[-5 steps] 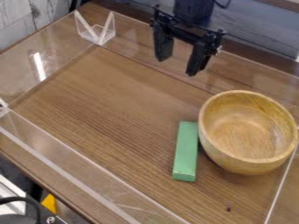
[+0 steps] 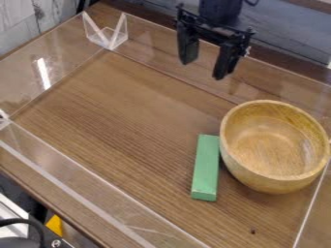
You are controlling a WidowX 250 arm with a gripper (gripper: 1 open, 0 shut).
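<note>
My black gripper hangs at the top centre of the camera view over the back of the wooden table, its two fingers spread open with nothing visible between them. A tan bowl sits at the right. A green bar-shaped block lies upright-lengthwise just left of the bowl, in the lower middle.
A clear wire-like or plastic holder stands at the back left. Small dark and yellow items lie at the bottom left corner beyond the table edge. The left and centre of the table are otherwise clear.
The gripper shows only a slight shift near the top centre. The bowl and green block stay where they were.
</note>
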